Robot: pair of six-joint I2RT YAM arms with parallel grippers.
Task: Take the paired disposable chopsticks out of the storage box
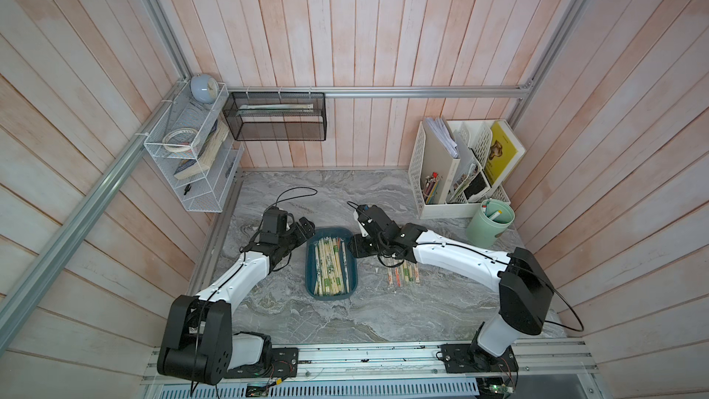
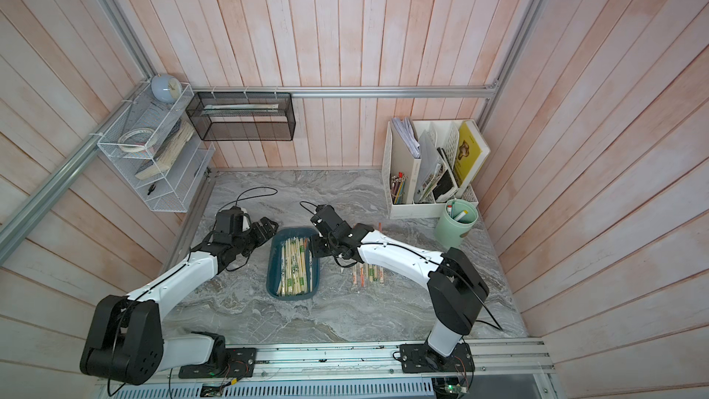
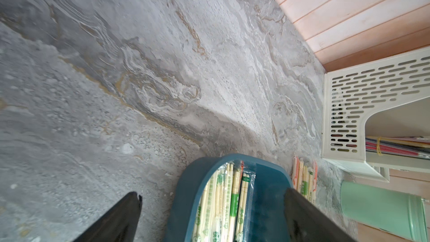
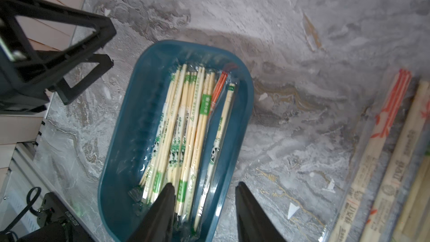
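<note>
A blue-green storage box (image 4: 244,121) lies on the marble table between my two arms. Inside it, several wrapped chopstick pairs (image 4: 179,121) are bundled to the left, and a single green-tipped wrapped pair (image 4: 219,139) lies apart along the right wall. My right gripper is open over the box's right side, its fingers apart with nothing held. My left gripper is open too, just beyond the box's upper left corner in the top left view, and empty. Other wrapped chopsticks (image 4: 380,161) lie on the table to the right of the box, partly hidden by my right arm in the top views.
At the back right stands a white file holder (image 1: 450,210), with a green cup (image 1: 483,230) beside it. A white wire rack (image 1: 199,195) and a black mesh basket (image 1: 277,133) hang at the back left. The table in front of the box is bare.
</note>
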